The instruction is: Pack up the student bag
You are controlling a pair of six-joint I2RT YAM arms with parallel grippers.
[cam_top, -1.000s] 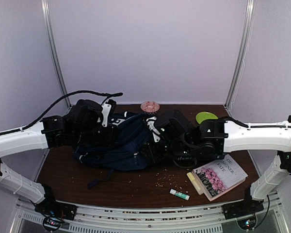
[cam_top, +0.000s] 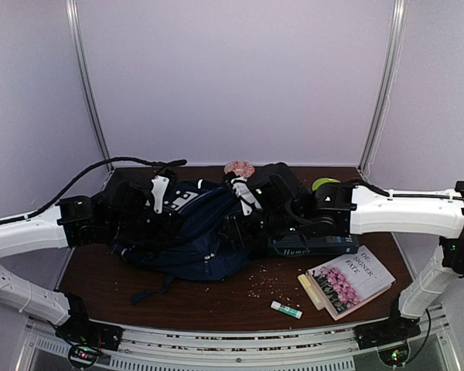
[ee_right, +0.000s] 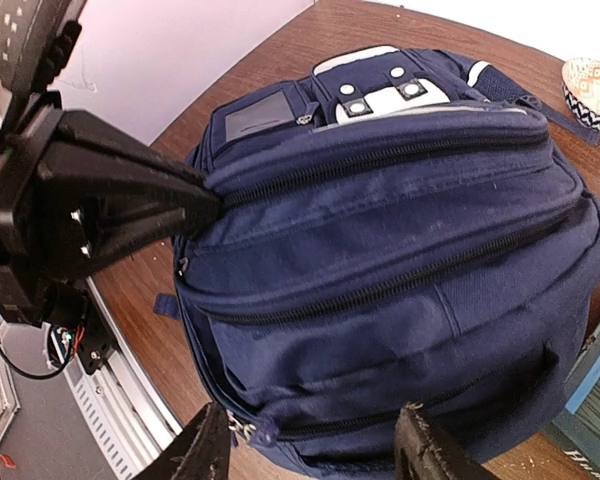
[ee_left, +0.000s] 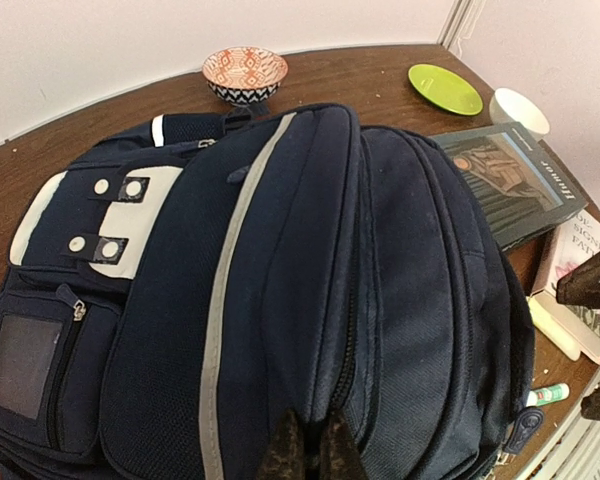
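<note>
The navy backpack (ee_left: 430, 250) lies on the wooden table, its long zippers facing my right arm. My left gripper is shut on the bag at the end of the upper zipper seam, also seen at the bag's left in the right wrist view. My right gripper hovers in front of the bag's lower zipper, fingers apart, with a zipper pull close to its left finger. A pink-flowered book (cam_top: 348, 282), a dark book (ee_left: 510, 170) and a glue stick (cam_top: 286, 309) lie right of and in front of the bag.
A patterned bowl (ee_left: 244, 75), a green plate (ee_left: 445, 88) and a white bowl (ee_left: 520, 110) stand along the back. Small crumbs lie on bare table at the front middle. Walls enclose the back and sides.
My left gripper has moved slightly left and toward the front. My right gripper moved a little leftward.
</note>
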